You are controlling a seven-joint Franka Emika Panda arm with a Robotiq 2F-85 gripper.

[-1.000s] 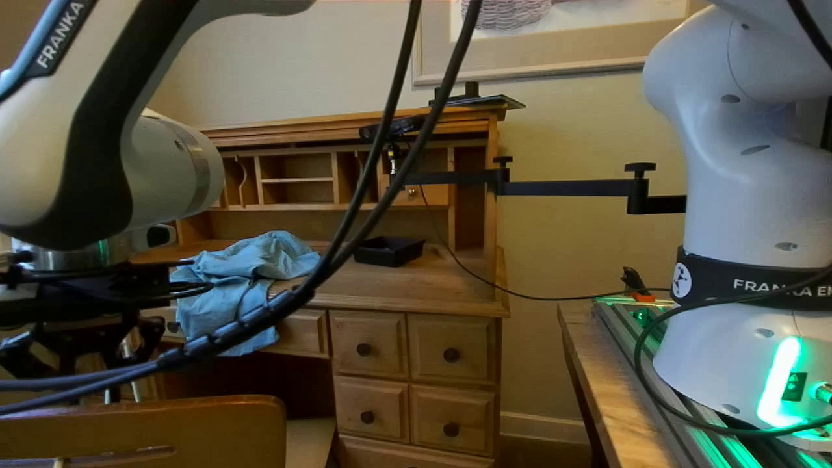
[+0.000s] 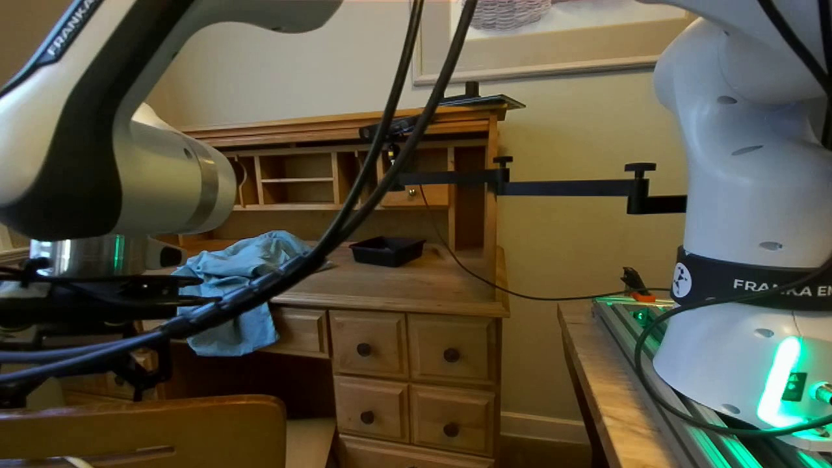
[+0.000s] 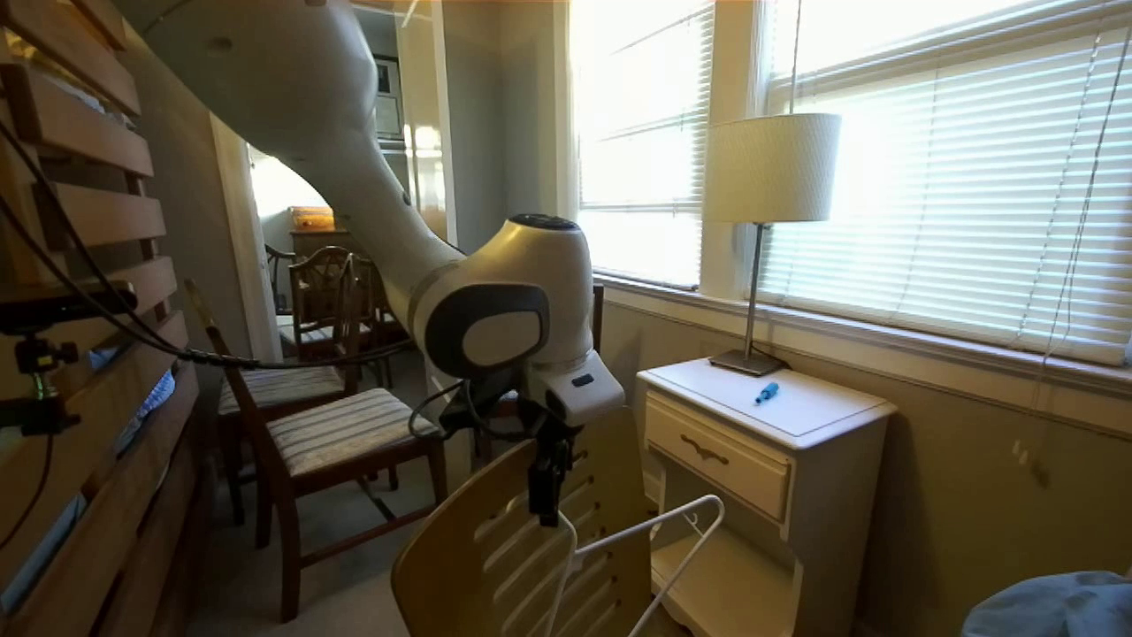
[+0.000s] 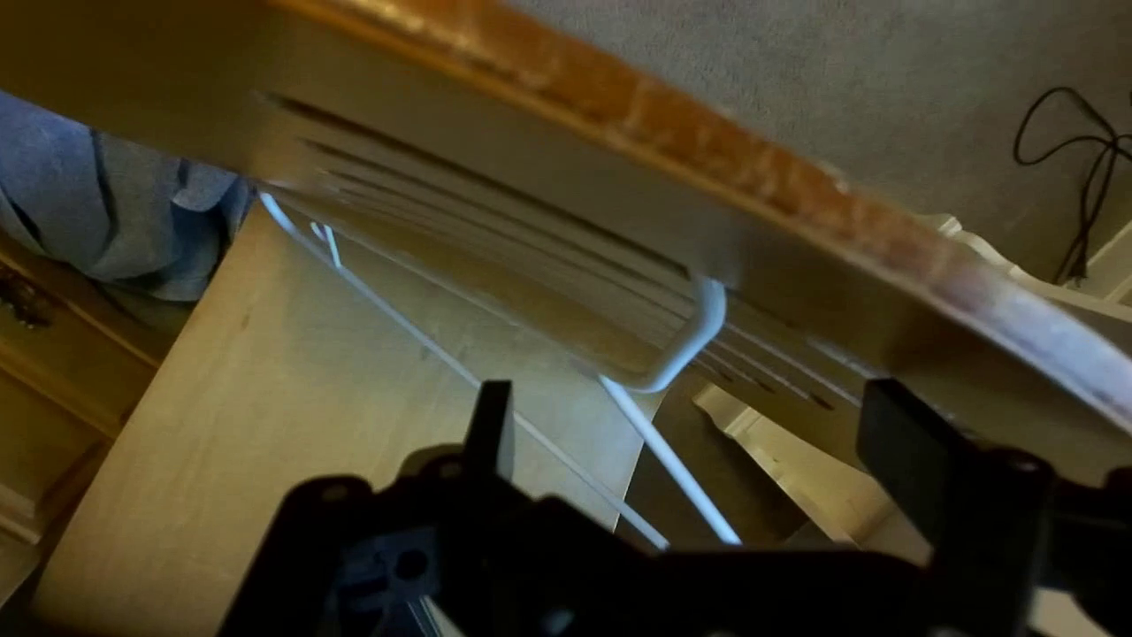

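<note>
A white hanger (image 4: 687,345) of thick wire is at the slotted wooden chair back (image 4: 594,202), its hook end against the slots in the wrist view. Its long thin bars slope away over the chair seat (image 4: 350,372). My gripper stands open, its two black fingers wide apart and empty. The hook lies beyond the fingertips, between them in the picture. From the other side, exterior view 2 has the hanger (image 3: 647,527) sticking out just below and right of my gripper (image 3: 548,499); whether they touch is unclear.
A blue cloth (image 2: 242,273) drapes over the desk front near a black tray (image 2: 387,251). A white nightstand (image 3: 769,398) with a lamp (image 3: 772,170) and a small blue object (image 3: 766,393) stands by the window. Dark cables (image 2: 374,164) hang along the arm.
In exterior view 1 my arm and gripper have shifted right and turned. White bars that showed under the gripper are gone from there; a white bit now shows low at the chair back.
</note>
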